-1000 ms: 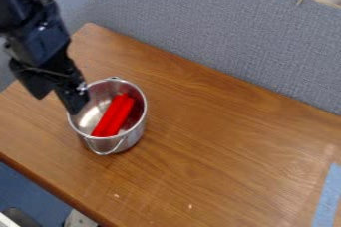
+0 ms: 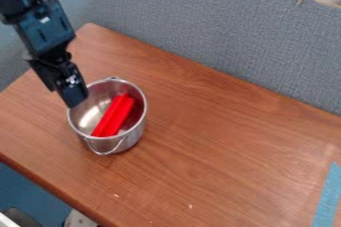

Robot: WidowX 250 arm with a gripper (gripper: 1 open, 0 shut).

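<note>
A steel pot with a wire handle stands on the wooden table, left of centre. A red elongated object lies inside it, tilted along the pot. My black gripper hangs at the upper left of the pot, over its left rim area, fingers pointing down. It is open, with nothing seen between its fingers.
A grey padded wall runs along the back and left. The table's middle and right are clear, with a strip of blue tape at the right edge.
The arm has shifted upward and back, and its body now covers less of the left side. The pot and red object have not visibly moved.
</note>
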